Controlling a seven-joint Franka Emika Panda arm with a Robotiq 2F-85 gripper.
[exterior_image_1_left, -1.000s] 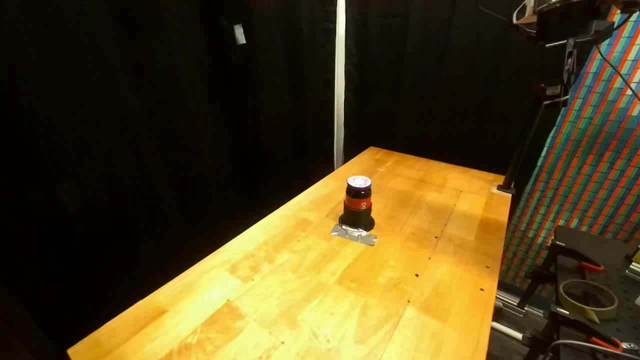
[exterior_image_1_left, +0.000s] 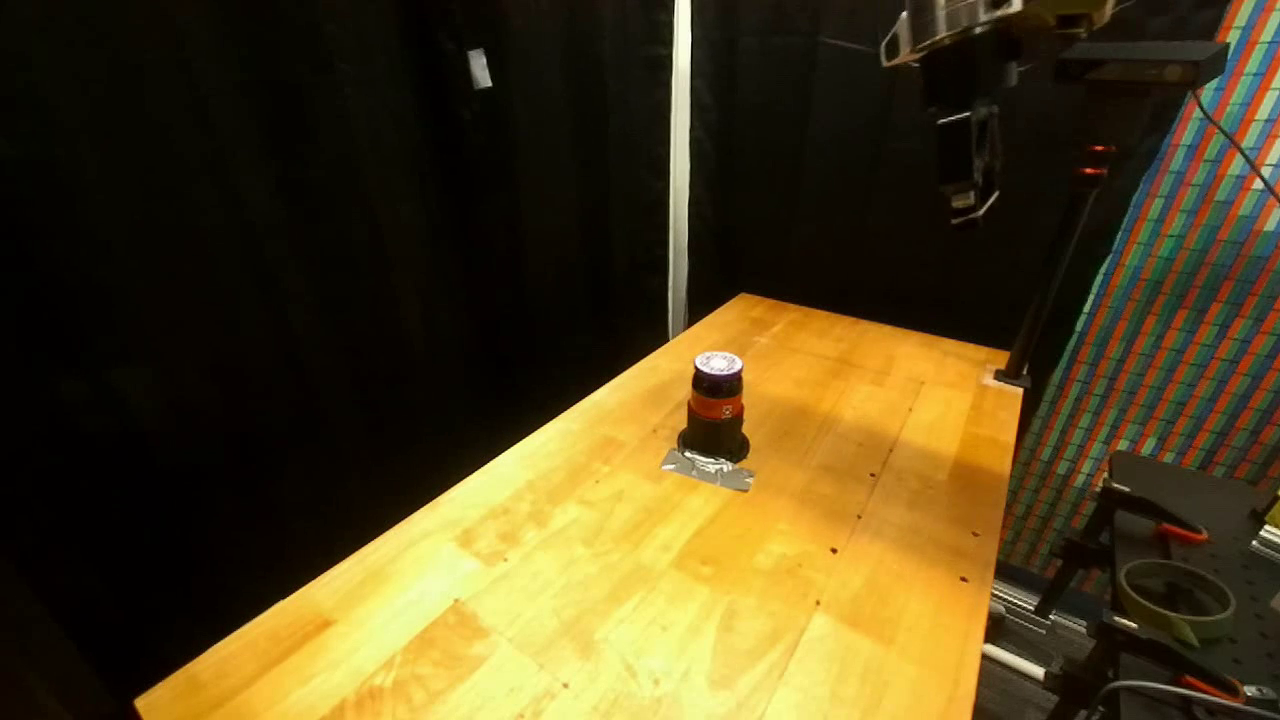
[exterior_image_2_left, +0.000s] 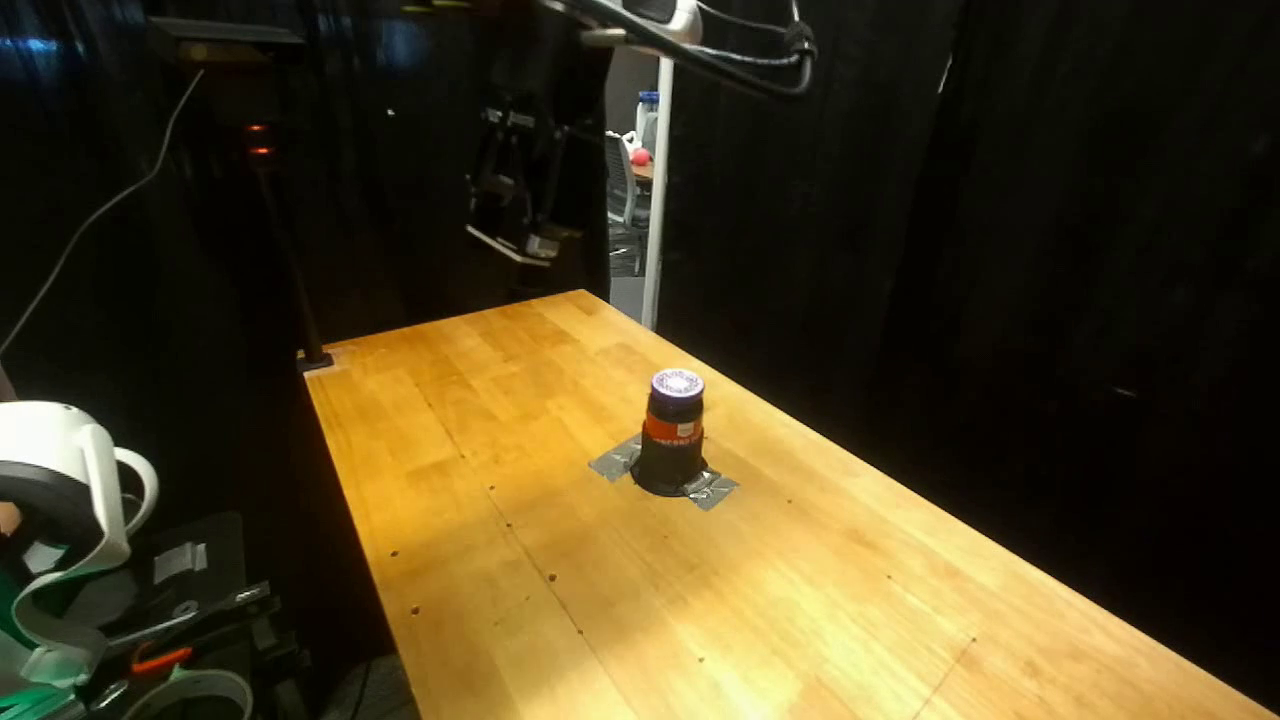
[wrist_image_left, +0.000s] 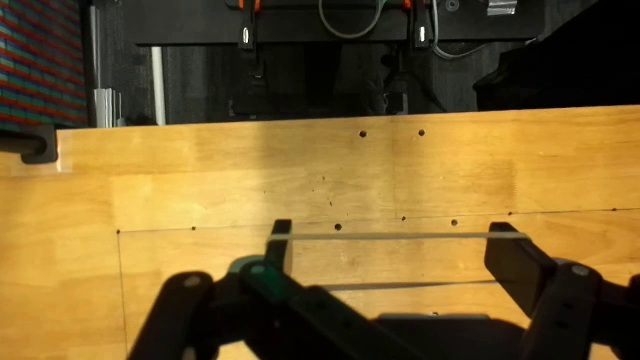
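A dark jar (exterior_image_1_left: 717, 390) with a white-and-purple lid and an orange-red label stands upright in a black round holder (exterior_image_1_left: 715, 436), which is taped to the wooden table (exterior_image_1_left: 672, 576). The same jar (exterior_image_2_left: 675, 414) shows near the middle of the second exterior view; the wrist view does not include it. High above the table and well apart from the jar hangs my gripper (exterior_image_1_left: 974, 211). Its two fingers stand wide apart in the wrist view, with bands stretched across and bare tabletop below, so the gripper is open and empty.
A black stand (exterior_image_1_left: 1014, 376) rises from the table's far corner. Beside the table, a dark side bench (exterior_image_1_left: 1182, 564) carries clamps and a tape roll (exterior_image_1_left: 1176, 596). Apart from the jar and its holder, the tabletop is clear.
My gripper has moved left in exterior view 1, away from the striped curtain and further over the table, and its orientation has turned. The jar has stayed put.
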